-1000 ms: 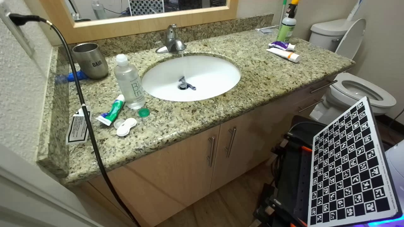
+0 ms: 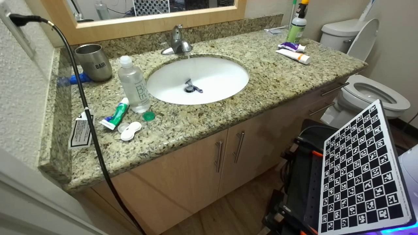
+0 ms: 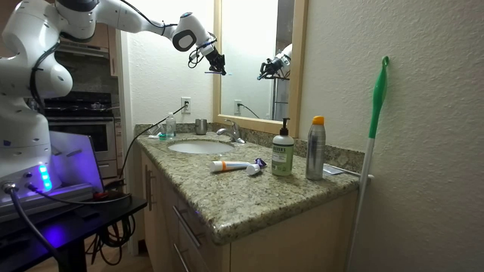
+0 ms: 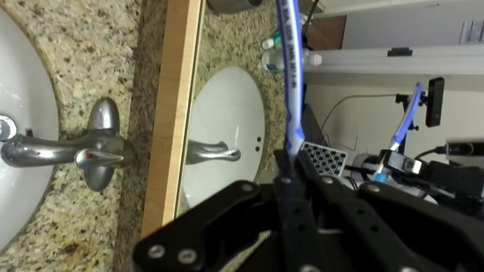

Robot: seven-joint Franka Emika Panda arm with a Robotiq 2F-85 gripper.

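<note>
A slim blue-and-white handle with printed lettering, apparently a toothbrush (image 4: 292, 68), stands out from my gripper, which is shut on its lower end. The brush's far end runs out of the wrist view's top. In exterior view 2 my gripper (image 3: 221, 68) hangs high in front of the mirror (image 3: 247, 54), well above the counter, with the thin brush (image 3: 211, 72) pointing sideways. The mirror also reflects the arm and brush. Exterior view 1 does not show the gripper directly.
Below lie the white sink (image 2: 215, 78) and metal faucet (image 2: 178, 43). A steel cup (image 2: 94, 64), clear bottle (image 2: 134, 86) and green tube (image 2: 118, 113) stand or lie left of the sink. A black cable (image 2: 84, 100) crosses the left side. Pump and spray bottles stand right; on the counter between lie a white tube and a purple one.
The water stream under the faucet looks about the same as a second ago in exterior view 1. The objects on the counter have not moved.
</note>
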